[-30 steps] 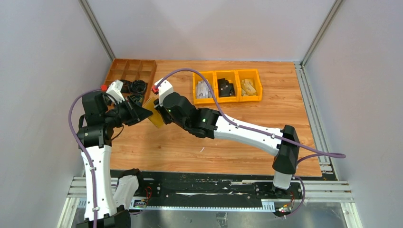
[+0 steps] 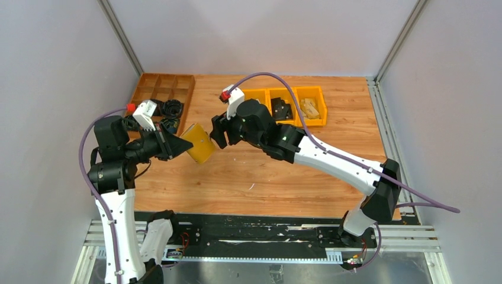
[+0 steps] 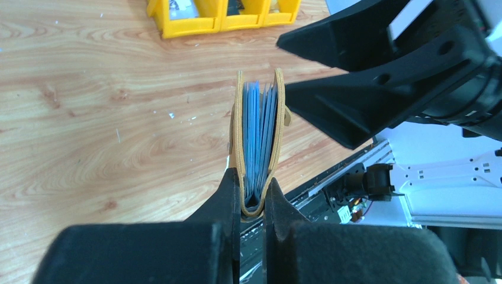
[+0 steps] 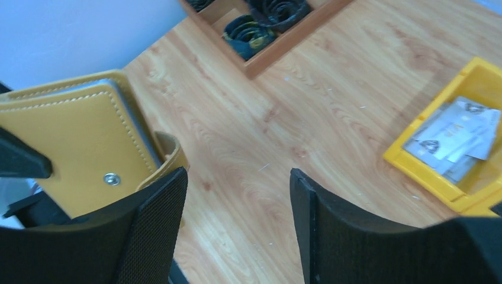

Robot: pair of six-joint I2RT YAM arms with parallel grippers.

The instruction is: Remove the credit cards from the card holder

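A yellow card holder (image 2: 201,143) is held up over the table, with my left gripper (image 2: 188,146) shut on its folded spine. In the left wrist view the holder (image 3: 238,127) stands upright, its covers parted and several blue-edged card sleeves (image 3: 253,133) between them. My right gripper (image 2: 219,132) is just to its right, fingers apart and nothing between them. In the right wrist view a curled flap of the holder (image 4: 77,148) reaches behind the left fingertip of my right gripper; whether they touch I cannot tell. A metal snap shows on the cover.
Yellow bins (image 2: 311,121) stand at the back; pale cards (image 4: 459,133) lie in one compartment, black items (image 2: 281,109) in another. A wooden divided tray (image 2: 188,89) with dark coiled items is at the back left. The table's middle and right are bare.
My right gripper has backed away to the right from the holder, and its fingers now show apart. The holder and left gripper have stayed almost in place, the holder shifting slightly right.
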